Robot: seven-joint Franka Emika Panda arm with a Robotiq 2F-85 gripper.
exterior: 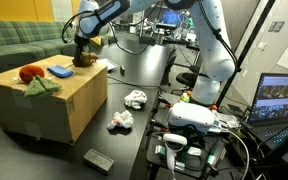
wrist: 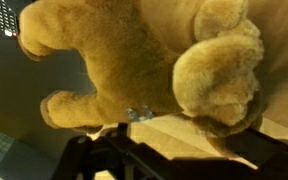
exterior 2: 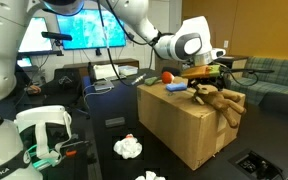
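Note:
A brown plush toy [exterior 2: 219, 100] lies over the top corner of a cardboard box [exterior 2: 184, 135], part of it hanging down the side. It also shows in exterior view 1 as a small brown plush toy [exterior: 85, 59] at the box's far end. My gripper [exterior 2: 216, 72] is just above it, its white arm reaching in over the box. In the wrist view the plush toy [wrist: 124, 60] fills most of the picture, beyond the open gripper. The dark fingers [wrist: 259, 148] are spread apart, and nothing is gripped. Whether they touch the fur is hard to tell.
On the box top lie a red rounded thing [exterior: 31, 72], a blue folded cloth [exterior: 60, 71] and a green cloth [exterior: 41, 87]. Crumpled white cloths [exterior: 121, 120] and a dark block [exterior: 99, 160] are on the dark table top. A patterned sofa [exterior: 24, 40] stands behind.

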